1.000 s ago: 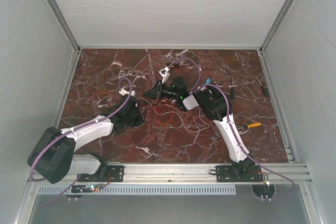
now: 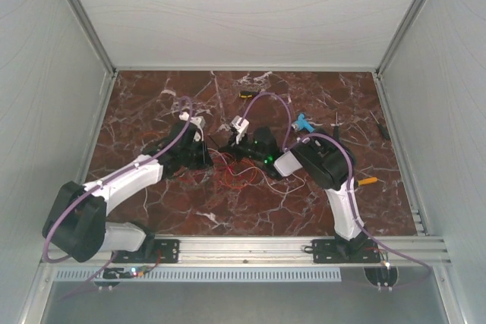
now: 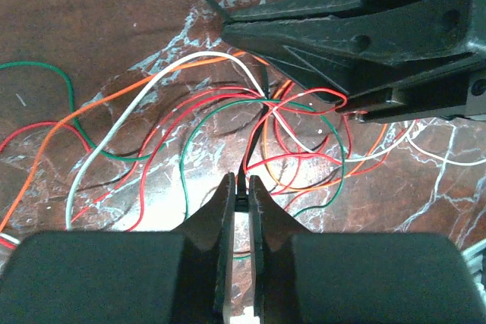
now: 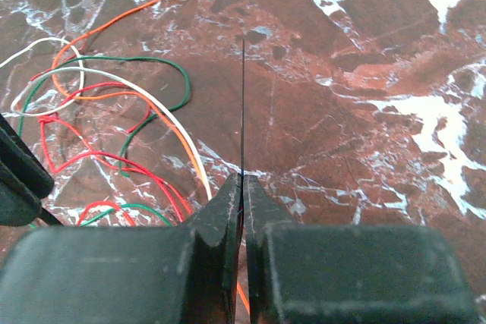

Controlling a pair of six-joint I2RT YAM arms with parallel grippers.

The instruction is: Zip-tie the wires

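Note:
The black zip tie [image 3: 243,176] has its head end at the tips of my left gripper, which is shut on it. From there the strap runs up among the red, green, white and orange wires [image 3: 220,96]; its exact path there is partly hidden. My right gripper is shut on the thin tail [image 4: 243,104] of the tie, which sticks out straight beyond the fingertips. In the left wrist view the right gripper's fingers [image 3: 326,36] lie above the wire bundle. At the left edge of the right wrist view, the left gripper's fingers [image 4: 19,187] show.
A blue tool [image 2: 303,123] lies right of the grippers, partly near the right arm. An orange-handled tool [image 2: 367,180] and a yellow-black item [image 2: 247,95] are on the marble table [image 2: 334,210]. Its front middle is mostly clear.
My right gripper has shifted slightly right and toward the table's front, and its arm has swung right. The left gripper has moved only a little.

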